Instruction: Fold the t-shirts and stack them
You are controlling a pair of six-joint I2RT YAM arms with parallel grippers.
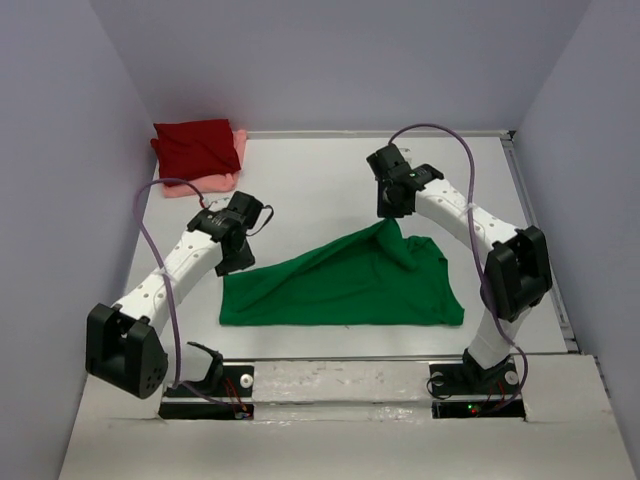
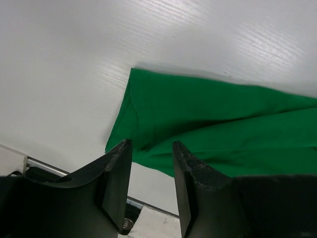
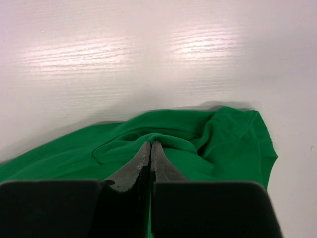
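Note:
A green t-shirt [image 1: 330, 297] lies across the front middle of the table, a long strip with a rumpled right end. My right gripper is shut on a pinch of its cloth, which rises to the fingertips in a peak; the top view shows the upper edge lifted towards the right gripper [image 1: 393, 213]. Above the shirt's left end, my left gripper stands part open with nothing between its fingers. In the left wrist view, the shirt's left corner [image 2: 143, 89] lies flat beyond those fingers.
At the back left, a folded dark red shirt [image 1: 197, 150] sits on a pink folded cloth [image 1: 240, 150]. The white table [image 1: 310, 185] is bare at the back middle and along the right side.

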